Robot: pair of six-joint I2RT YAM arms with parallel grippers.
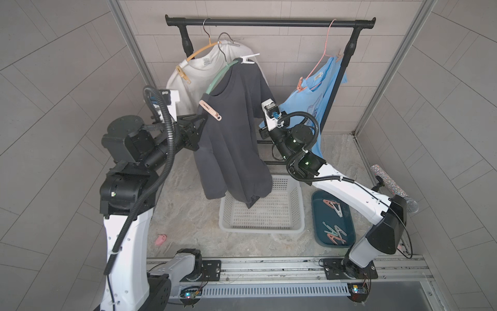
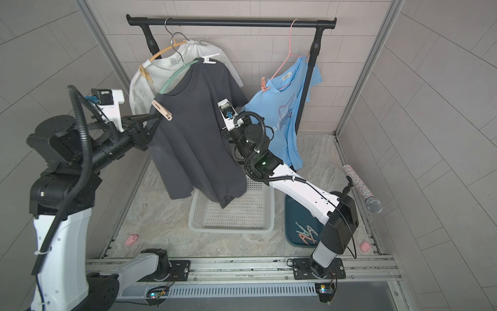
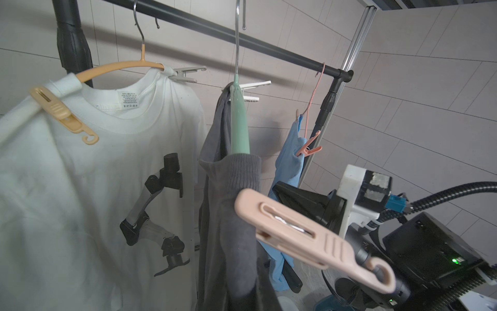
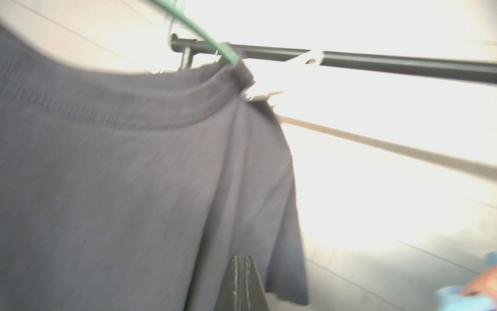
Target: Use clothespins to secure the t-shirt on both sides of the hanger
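The grey t-shirt (image 1: 233, 134) hangs on a green hanger (image 3: 239, 119). A pink clothespin (image 3: 290, 228) clips it at the left shoulder, a white clothespin (image 4: 264, 96) at the right shoulder. My left gripper (image 1: 199, 124) is at the left shoulder below the pink clip, shut on the grey fabric as far as shows; its fingertips are mostly hidden in the left wrist view. My right gripper is shut, nothing visible between its fingers, in front of the shirt's right half below the collar.
A white shirt (image 3: 103, 181) hangs behind at left, a blue shirt (image 2: 279, 114) at right, both on the rack bar (image 1: 274, 22). A white basket (image 1: 261, 223) and a teal tray (image 1: 323, 235) of clothespins sit on the floor. A microphone (image 1: 388, 184) lies at right.
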